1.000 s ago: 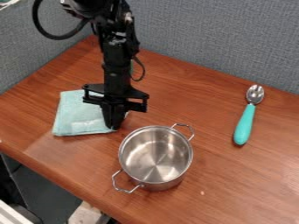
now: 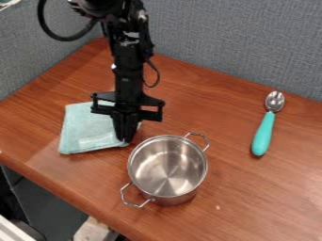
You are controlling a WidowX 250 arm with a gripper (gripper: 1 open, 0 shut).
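My black gripper (image 2: 124,130) is lowered onto a folded pale mint cloth (image 2: 85,132) at the left of the table, its fingertips down at the cloth's right part. Whether the fingers are apart or closed on the cloth is hard to see. A steel pot (image 2: 168,169) with two wire handles stands just right and in front of the gripper. A spoon with a turquoise handle (image 2: 265,134) lies on the right side of the table, its bowl toward the back.
The wooden table (image 2: 239,202) is bare at the back and front right. Grey padded walls (image 2: 239,38) border it behind and at left. The table's edge runs along the front left, with a dark gap beyond.
The gripper and cloth have shifted very slightly; the pot and spoon stay where they were.
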